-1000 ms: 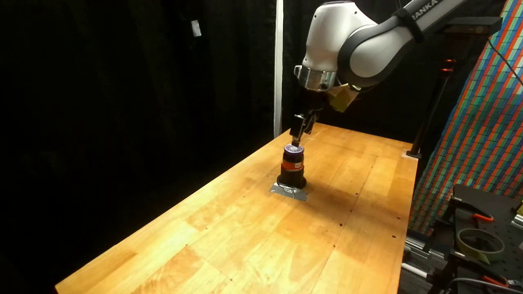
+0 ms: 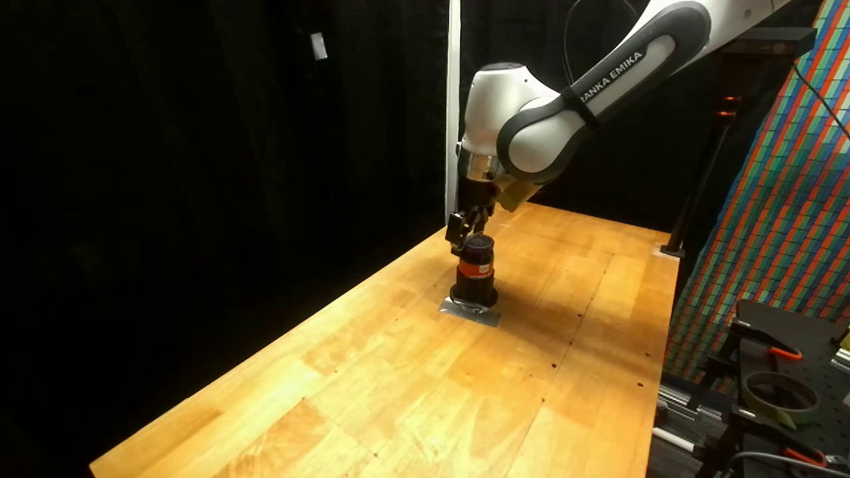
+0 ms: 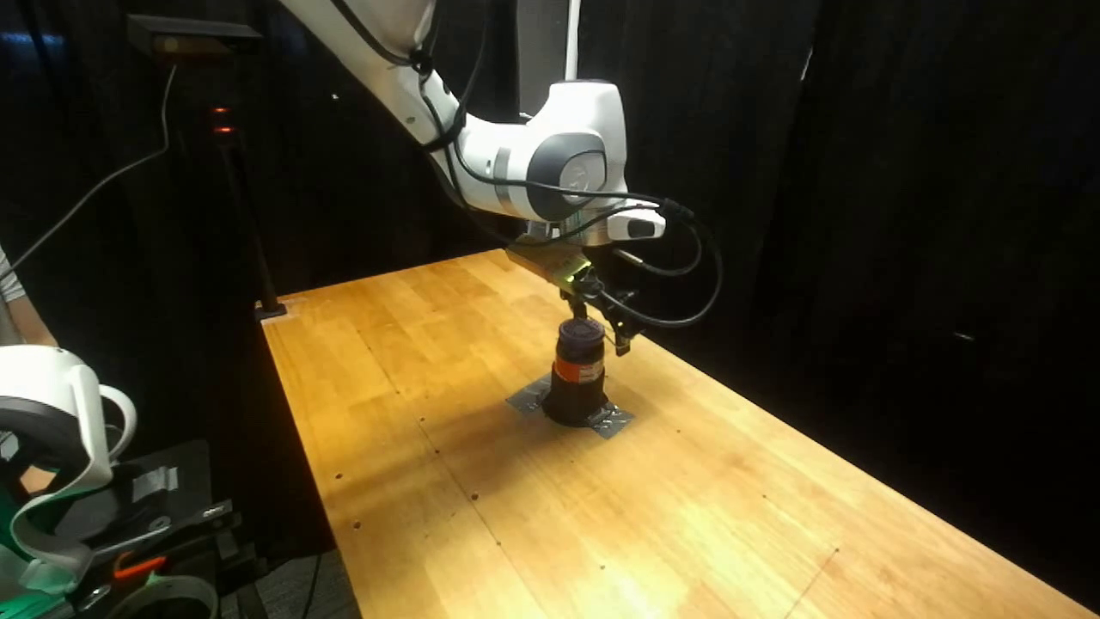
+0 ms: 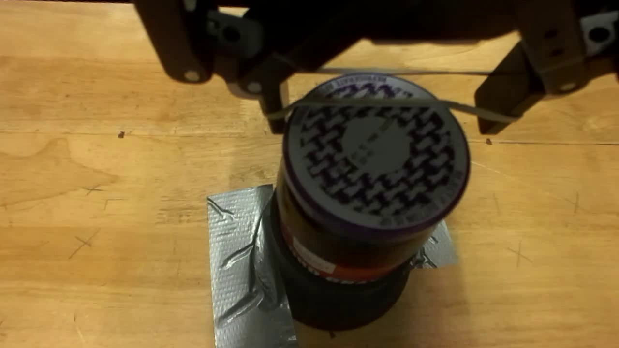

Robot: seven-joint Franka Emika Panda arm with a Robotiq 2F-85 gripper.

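Observation:
A dark jar (image 2: 476, 275) with an orange-red label stands upright in a black round holder (image 3: 562, 413) on the wooden table. Its patterned purple-rimmed lid (image 4: 377, 151) faces up. My gripper is open just above the far part of the lid, one finger (image 4: 275, 113) close by the lid's left edge and the other well clear on the right. A pale thin band (image 4: 371, 102) stretches between the fingers. One strand crosses over the lid, another runs behind it. Whether the band touches the lid I cannot tell.
Silver tape (image 4: 238, 261) lies flat on either side of the holder. Bare tabletop (image 2: 382, 382) surrounds it. Beyond the table, a black side stand (image 2: 813, 350) carries clamps and a tape roll (image 2: 779, 396).
In exterior view 1 the arm has moved left and lower, and the wrist has turned. The gripper's two fingers now show spread apart near the lid. The jar stands in the same place.

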